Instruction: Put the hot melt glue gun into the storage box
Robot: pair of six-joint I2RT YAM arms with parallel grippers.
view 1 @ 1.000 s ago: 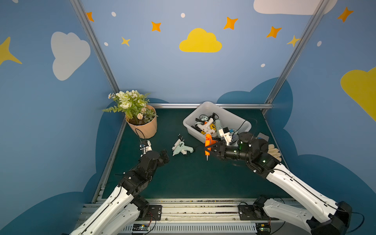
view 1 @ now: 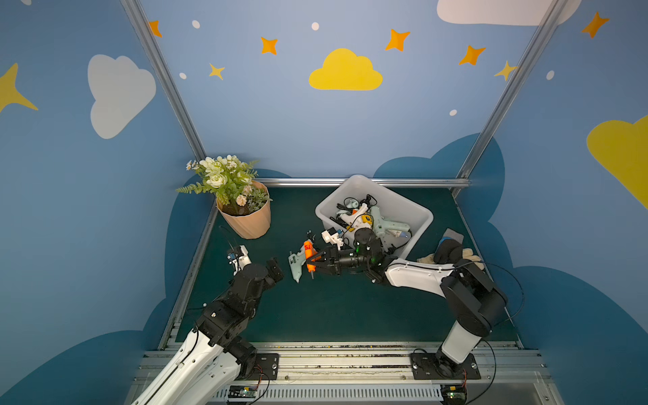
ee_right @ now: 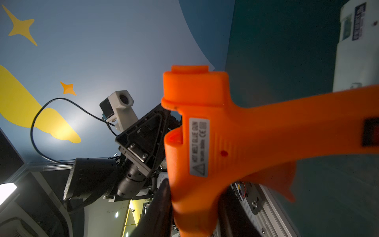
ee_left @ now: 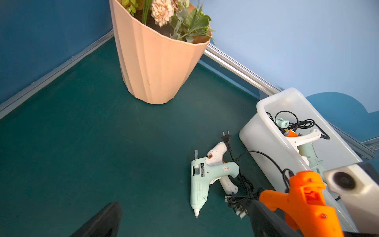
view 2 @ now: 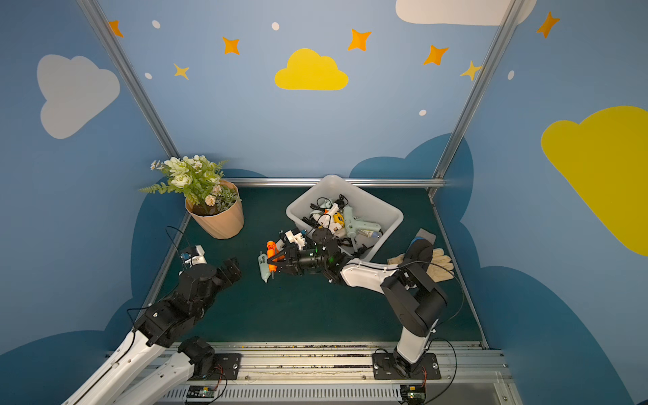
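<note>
My right gripper point(view 1: 320, 260) is shut on an orange hot melt glue gun point(ee_right: 201, 130), held above the mat left of the storage box. The gun's nozzle end is between the fingers in the right wrist view. A mint-green glue gun point(ee_left: 203, 179) lies on the mat, partly over a white glue gun point(ee_left: 227, 183) with a bundled black cable. My left gripper stands open and empty, left of these guns. The white storage box point(ee_left: 256, 132) holds several glue guns and cables; my right arm covers part of it in the top views.
A potted plant point(view 1: 248, 224) stands at the back left. Gloves point(view 2: 440, 265) lie at the right, partly behind my right arm. The front of the green mat point(view 1: 337, 310) is clear.
My right gripper has moved left with the orange gun, from in front of the box to the guns on the mat. The mint-green gun has turned and shifted left. My left gripper has drawn slightly left.
</note>
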